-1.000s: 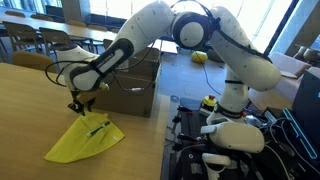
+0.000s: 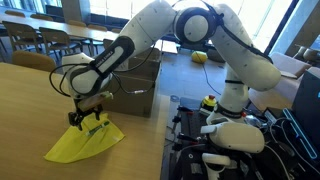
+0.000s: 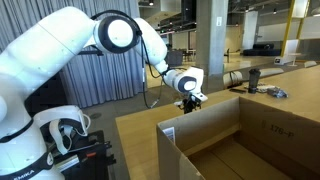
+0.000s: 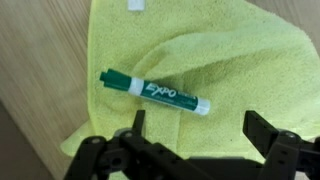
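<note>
A green Expo marker (image 4: 156, 92) with a white band lies on a yellow cloth (image 4: 235, 70), seen close in the wrist view. The same cloth (image 2: 72, 146) is spread over the wooden table in exterior view 1. My gripper is open above it, a finger (image 4: 136, 128) at left and another at right, with nothing between them. From the side, the gripper (image 2: 90, 118) hangs low over the cloth's far part, close to the marker. Exterior view 2 hides the cloth and marker behind a box.
An open cardboard box (image 3: 235, 115) stands on the table beside the arm. Its brown side (image 2: 133, 92) rises behind the gripper in exterior view 1. Bare table (image 2: 35, 105) lies to the left of the cloth.
Over the last second my gripper has come down toward the cloth and marker. The cloth has stayed in place.
</note>
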